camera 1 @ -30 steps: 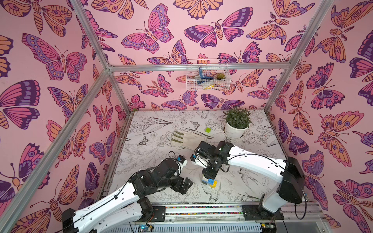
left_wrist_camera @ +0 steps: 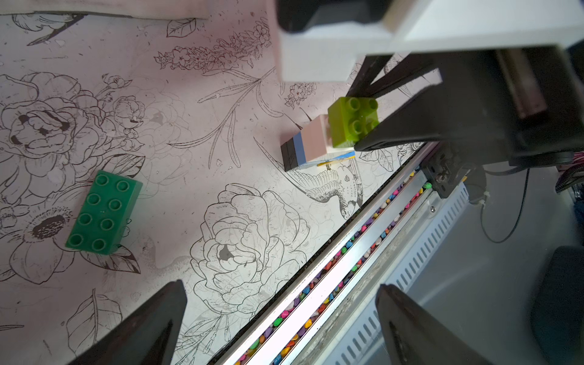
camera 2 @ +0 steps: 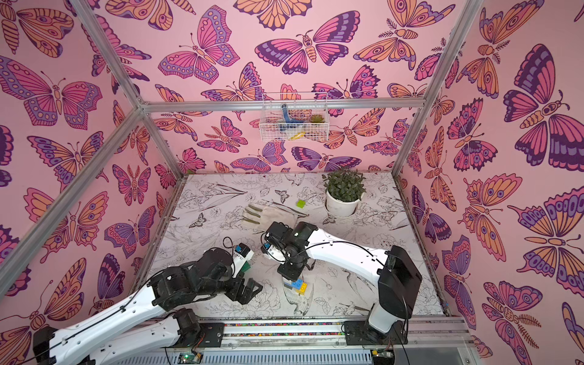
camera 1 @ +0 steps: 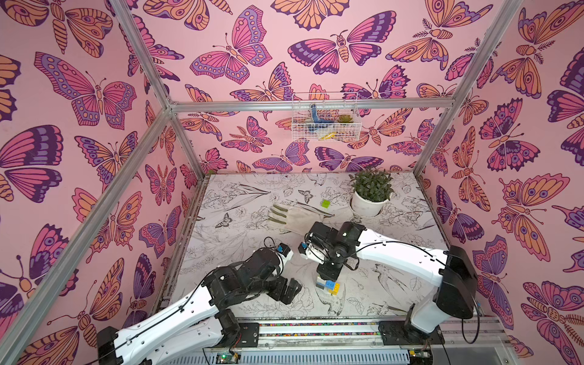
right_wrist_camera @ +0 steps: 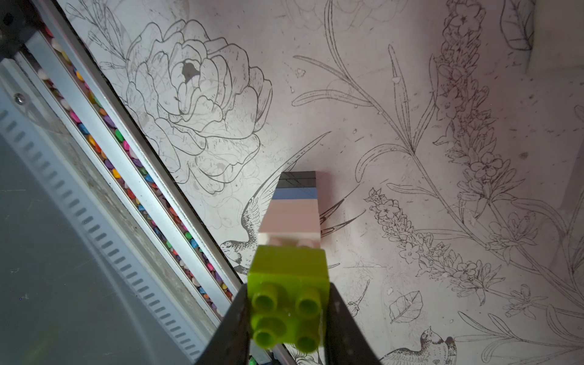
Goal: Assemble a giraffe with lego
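Between the fingers of my right gripper is a lime-green 2x2 brick (right_wrist_camera: 288,273), studs facing the right wrist camera. Just beyond it in that view stands a built piece (right_wrist_camera: 290,216) with white, blue and dark layers. In the left wrist view the lime brick (left_wrist_camera: 352,121) appears against the white end of the built piece (left_wrist_camera: 313,140); whether it is pressed on, I cannot tell. Blue and yellow bricks (camera 1: 332,286) show under the right gripper from above. My left gripper is open and empty, over the table. A dark green 2x4 brick (left_wrist_camera: 103,213) lies apart on the table.
Farther back lie a work glove (camera 1: 301,217) and another lime brick (camera 1: 325,203). A potted plant (camera 1: 367,203) stands at the back right. A metal rail (camera 1: 319,329) runs along the front edge. The table's left side has my left arm over it.
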